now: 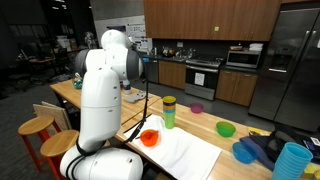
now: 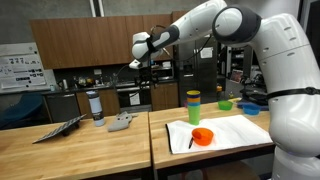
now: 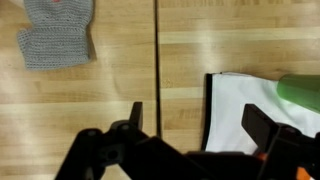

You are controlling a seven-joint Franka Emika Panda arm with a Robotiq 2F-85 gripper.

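High above the table, my gripper stands open, its dark fingers [image 3: 125,137] spread with nothing between them. In exterior view 2 the gripper [image 2: 134,65] hangs far above the wooden surface. A grey knitted cloth [image 3: 57,38] lies at the upper left of the wrist view. To the right is a white cloth [image 3: 240,105] with a dark edge, bearing a green-bottomed stack of coloured cups [image 2: 193,108] and an orange bowl [image 2: 203,135]. The wrist view shows only part of the green cup [image 3: 300,90], and a finger partly covers the bowl.
Green [image 1: 225,129] and blue [image 1: 244,152] bowls and a tall light-blue cup [image 1: 291,161] stand at the table's right side. A white canister [image 2: 95,103] and a dark flat panel [image 2: 63,126] are near the grey cloth. A dark seam [image 3: 157,60] splits the tabletop. Much wood is clear.
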